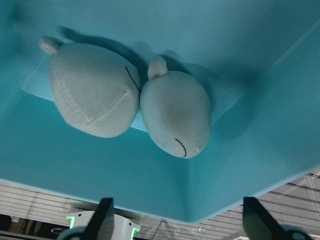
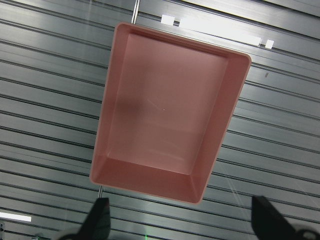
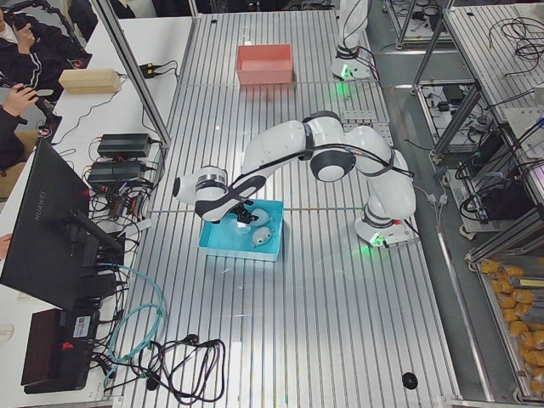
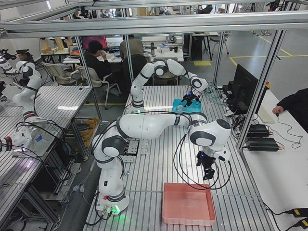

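Two pale grey plush toys with small tails and stitched lines, one rounder (image 1: 92, 90) and one egg-shaped (image 1: 175, 112), lie side by side in a blue bin (image 1: 240, 150). My left gripper is over that bin, its fingers wide apart with nothing between them; both toys sit ahead of them in the left wrist view. My right gripper is open above an empty pink bin (image 2: 115, 60), also seen in the camera right view (image 4: 188, 222).
A monitor (image 3: 47, 225), power units and loose cables line the left of the slatted table. The table between the bins and in front of the blue bin is mostly clear.
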